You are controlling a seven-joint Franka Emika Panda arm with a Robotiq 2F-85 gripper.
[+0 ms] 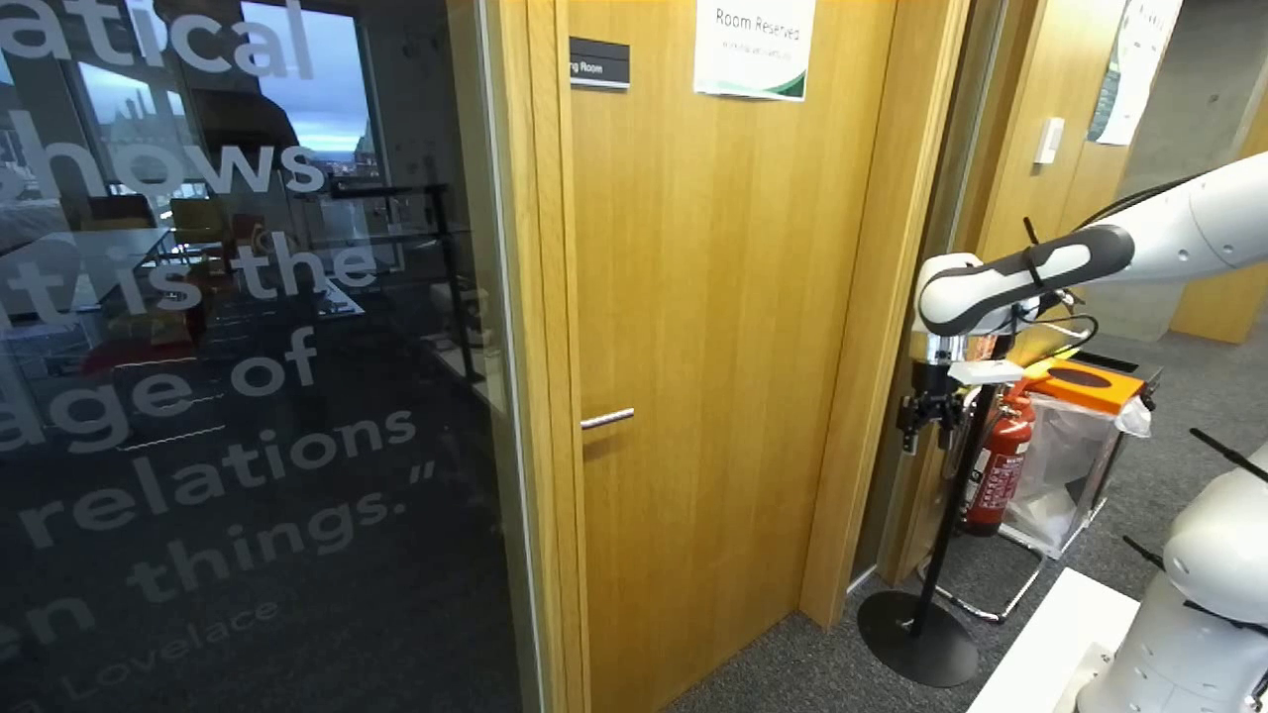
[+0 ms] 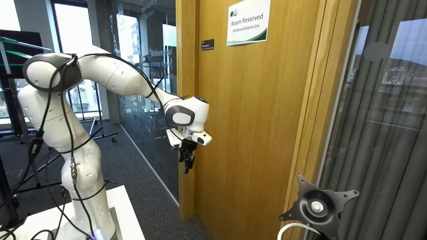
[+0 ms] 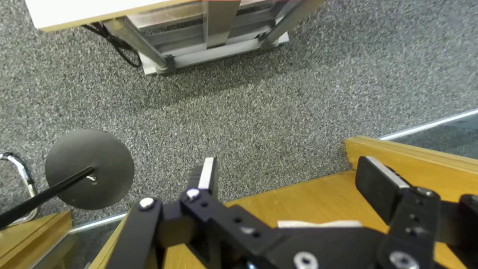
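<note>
A wooden door (image 1: 713, 356) stands closed, with a silver lever handle (image 1: 607, 418) near its left edge in exterior view 1. To the right of that door in the same view hangs my gripper (image 1: 929, 441), fingers downward, well away from the handle. In exterior view 2 the gripper (image 2: 186, 170) appears in front of the door frame, and the handle does not show. The wrist view has the gripper open, its two fingers wide apart over bare carpet and the door's lower part. Nothing is between them.
A black stand with a round base (image 1: 917, 638) rises close to my gripper. Behind it are a red fire extinguisher (image 1: 996, 465) and an orange-topped bin (image 1: 1082, 386). Glass panels (image 1: 262, 499) flank the door. Carpet (image 3: 251, 121) between a white table and the door is clear.
</note>
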